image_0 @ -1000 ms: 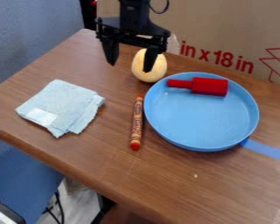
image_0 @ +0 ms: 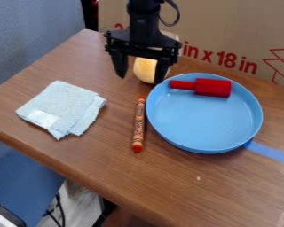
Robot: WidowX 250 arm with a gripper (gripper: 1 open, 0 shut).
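Observation:
My black gripper point(image_0: 139, 62) hangs over the back middle of the wooden table, its two fingers spread wide apart, in front of a round yellow object point(image_0: 145, 72) that it partly hides. A light blue folded cloth point(image_0: 61, 108) lies at the left. An orange stick-like marker point(image_0: 138, 128) lies beside a blue plate point(image_0: 204, 124), which holds a red object with a handle point(image_0: 211, 87) at its back.
A cardboard box point(image_0: 240, 35) stands behind the table. Blue tape point(image_0: 272, 153) runs right of the plate. The table point(image_0: 121, 191) is clear at the front; its left edge borders blue fabric.
My gripper has moved down, and slightly to the right since a second ago, covering more of the yellow object. The objects on the table look unmoved.

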